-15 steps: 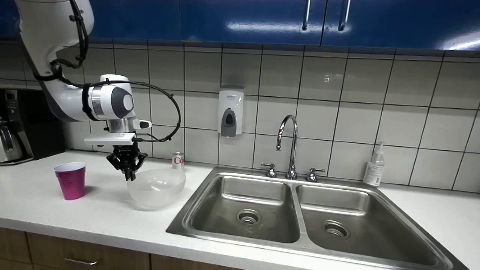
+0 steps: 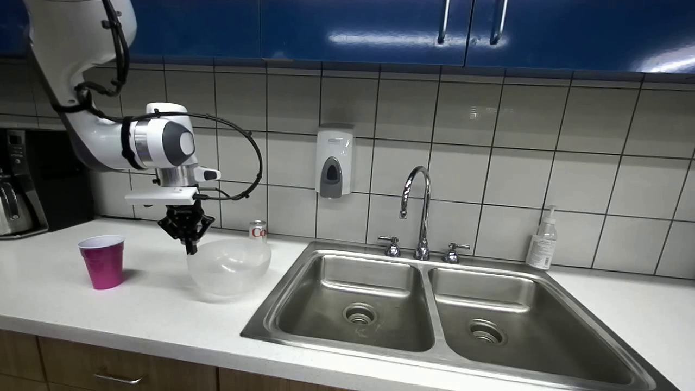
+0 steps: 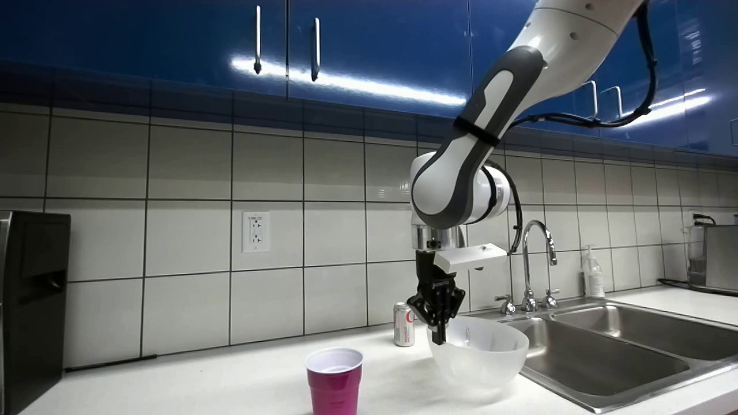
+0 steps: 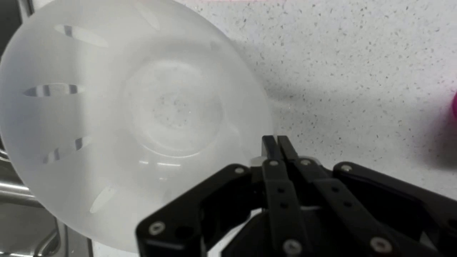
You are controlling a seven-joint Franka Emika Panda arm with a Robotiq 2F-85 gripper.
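A translucent white bowl (image 2: 231, 270) with slots in its side is at the left of the sink. My gripper points down at the bowl's near edge in the wrist view, its black fingers closed together on the thin rim. From the other side, the bowl (image 3: 481, 356) hangs off to the right of the fingertips, and whether its base touches the counter I cannot tell. The part of the rim between the fingers is hidden.
A magenta cup (image 2: 103, 262) stands on the counter to the left. Behind the bowl is a soda can (image 3: 404, 324). The double steel sink (image 2: 427, 290) lies to the right, with its faucet (image 2: 423, 215) behind. Open counter lies between cup and bowl.
My gripper has risen slightly and shifted a little to the right. The bowl has moved the same way with it, while the cup and can have stayed put.
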